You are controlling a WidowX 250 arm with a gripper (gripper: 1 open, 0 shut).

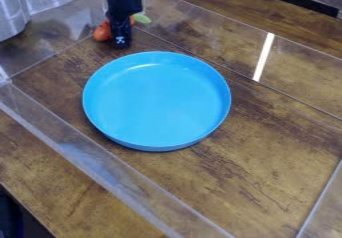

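Note:
My dark gripper (pixel 120 34) points down at the top left, behind the blue plate, beside a small orange-red object (pixel 102 32) with a pale green piece (pixel 142 19) at its right. Whether the fingers are shut, or anything is between them, is too small and dark to tell. The large blue plate (pixel 156 101) lies empty on the wooden surface.
A pale, crumpled-looking object (pixel 11 10) stands at the top-left edge. Clear strips or panels cross the wooden surface (pixel 227 182). The area right of and below the plate is bare, and a dark edge runs along the top right.

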